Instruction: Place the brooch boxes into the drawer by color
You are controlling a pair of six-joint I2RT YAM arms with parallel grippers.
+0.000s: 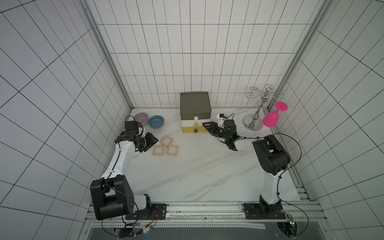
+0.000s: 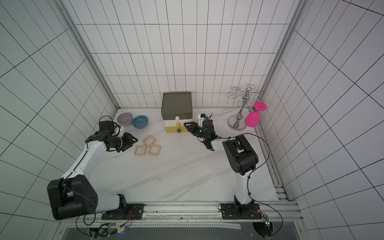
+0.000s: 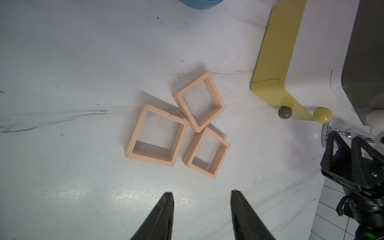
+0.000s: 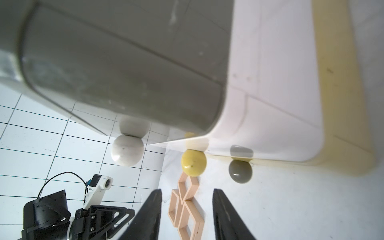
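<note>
A three-layer drawer unit (image 1: 195, 103) stands at the back middle, with a white knob (image 4: 127, 150), a yellow knob (image 4: 193, 162) and a dark grey knob (image 4: 240, 171). Its tiers are grey, white and yellow. Three peach square frames (image 3: 156, 158) lie flat together to its front left. My left gripper is open above the table just left of them, nothing between its fingers. My right gripper is at the unit's right front, near the knobs, its fingers apart with nothing between them.
A purple bowl (image 2: 124, 117) and blue bowl (image 2: 140, 121) sit back left. A chrome stand (image 1: 252, 124) with a pink wine glass hanging upside down (image 1: 270, 118) is at the back right. The front and middle of the table are clear.
</note>
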